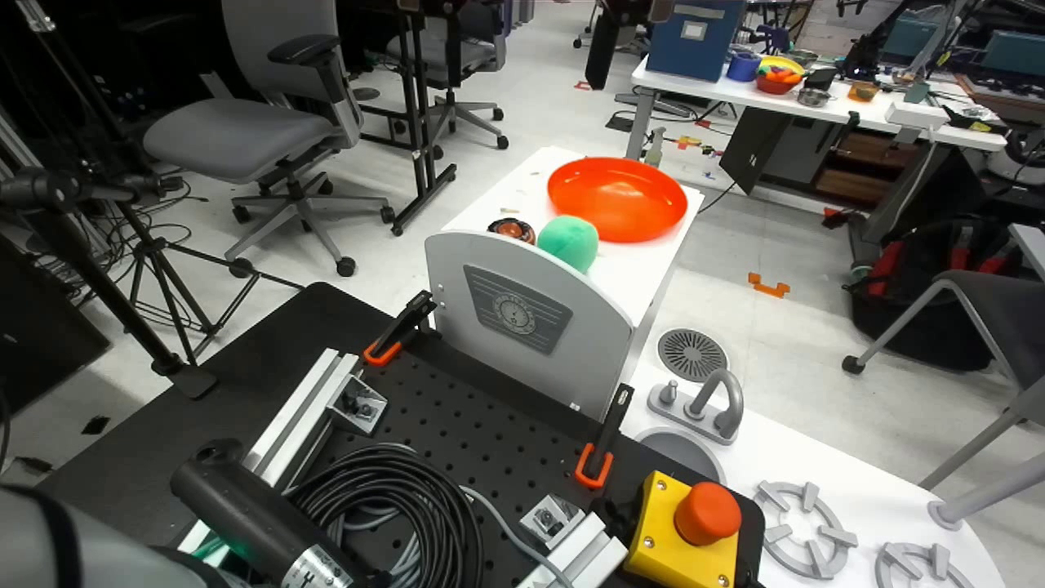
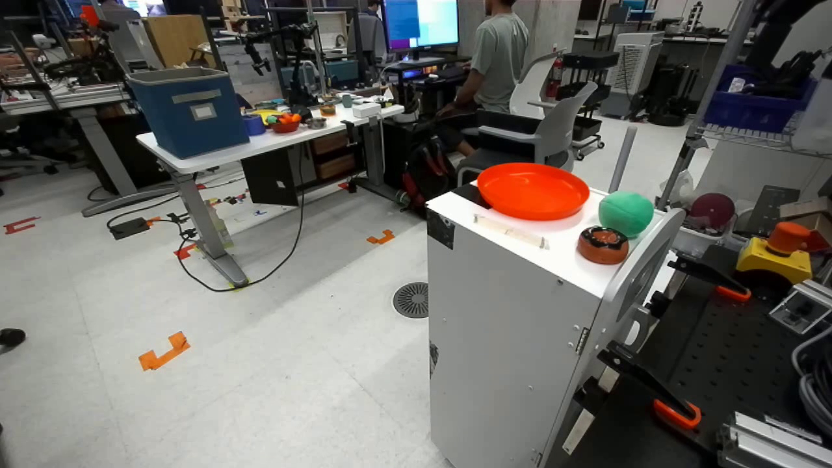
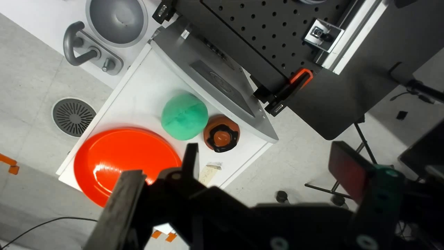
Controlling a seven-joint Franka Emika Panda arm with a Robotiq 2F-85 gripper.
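Observation:
A green ball-like object (image 3: pixel 184 115) rests on the white cabinet top (image 1: pixel 524 191) beside a brown and black round object (image 3: pixel 221 133), both close to the grey curved panel (image 1: pixel 529 314). The wide orange-red dish (image 1: pixel 617 199) lies on the same top, farther from the panel. In the exterior view 2, the ball (image 2: pixel 626 214), round object (image 2: pixel 602 245) and dish (image 2: pixel 533 191) sit apart from any gripper. My gripper is open above the cabinet, with nothing held. Its dark fingers hang at the top edge of exterior view 1; part of the dish is hidden behind it in the wrist view.
The grey panel stands up along one edge of the cabinet. Behind it is a black pegboard table with clamps (image 1: pixel 602 441), coiled cables (image 1: pixel 392 510) and a yellow-boxed red button (image 1: pixel 691 524). A grey toy faucet (image 3: pixel 81 48) and basin (image 3: pixel 117 18) adjoin the cabinet.

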